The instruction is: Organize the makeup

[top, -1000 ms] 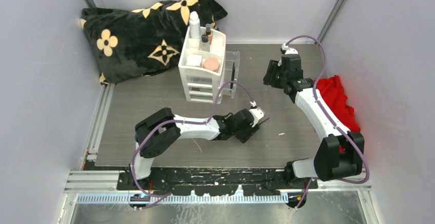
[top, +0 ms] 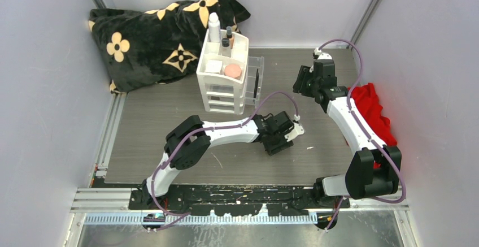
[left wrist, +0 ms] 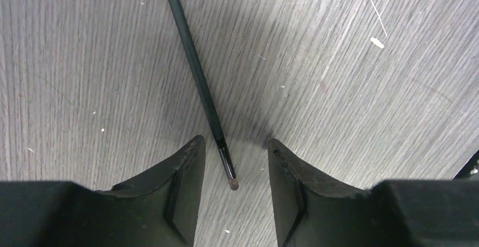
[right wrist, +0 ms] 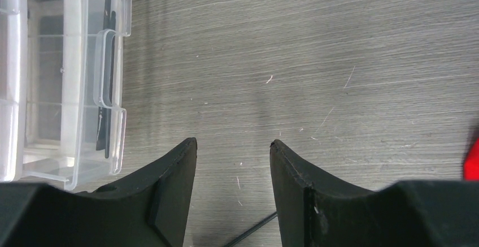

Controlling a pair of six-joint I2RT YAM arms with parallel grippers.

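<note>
A thin black makeup brush point(left wrist: 197, 74) lies on the table, its end between the fingers of my left gripper, nearer the left one. Those fingers are part open and not closed on it; in the top view the left gripper point(top: 281, 150) hides the brush. The right wrist view shows a piece of the brush point(right wrist: 254, 227) at the bottom. My right gripper is open and empty over bare table, right of the organizer. The white organizer point(top: 201, 79) has a clear drawer point(top: 261, 61) pulled out, with dark slender items point(right wrist: 103, 125) inside.
On the organizer's top stand a white bottle point(top: 214, 29), smaller bottles point(top: 225, 48), a white box point(top: 213, 66) and a pink round item point(top: 233, 70). A patterned pillow point(top: 147, 46) lies behind left; red cloth point(top: 370, 108) lies right. Table between drawer and right gripper is clear.
My left gripper has moved right along the table and now covers the brush end that showed beside it earlier. The right arm has shifted only slightly rightward.
</note>
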